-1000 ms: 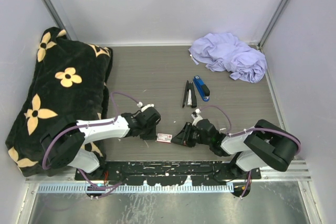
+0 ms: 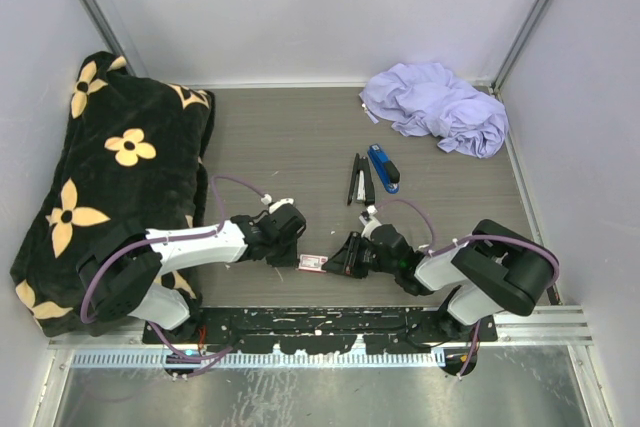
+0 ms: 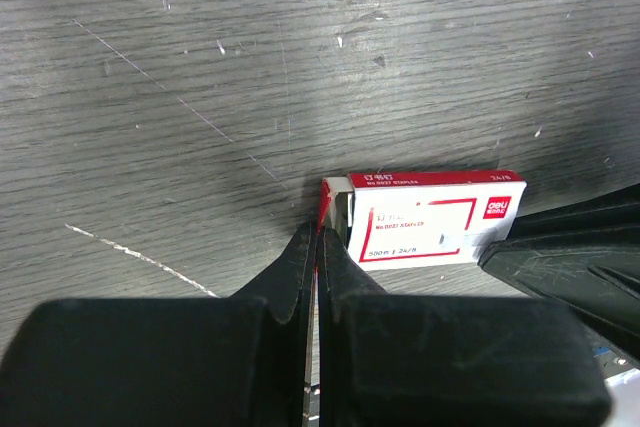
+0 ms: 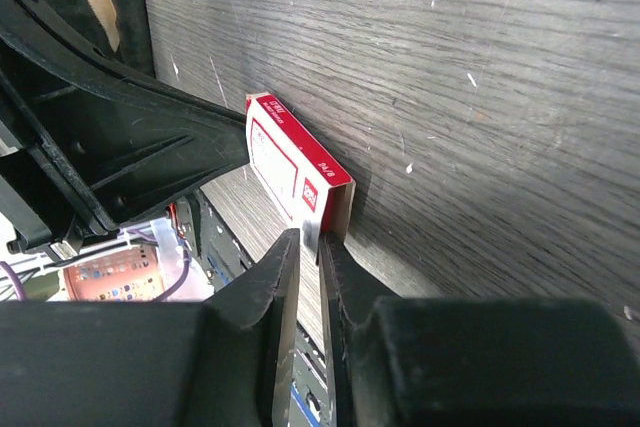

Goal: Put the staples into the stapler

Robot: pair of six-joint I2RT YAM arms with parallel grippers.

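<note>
A white-and-red box of staples [image 3: 415,219] lies on the table near the front edge, between both grippers. My left gripper is shut at the box's left end, its tips against the end flap. My right gripper is at the other end, its fingertips at the box end; whether they grip it is unclear. Behind them lie a black stapler [image 2: 364,177], standing beside a dark piece [image 2: 353,177], and a blue stapler [image 2: 383,165].
A lilac cloth [image 2: 435,107] is heaped at the back right. A dark flowered cushion [image 2: 110,177] fills the left side. The back middle of the table is clear.
The right arm has shifted slightly at the box's right end. The left arm has not visibly moved.
</note>
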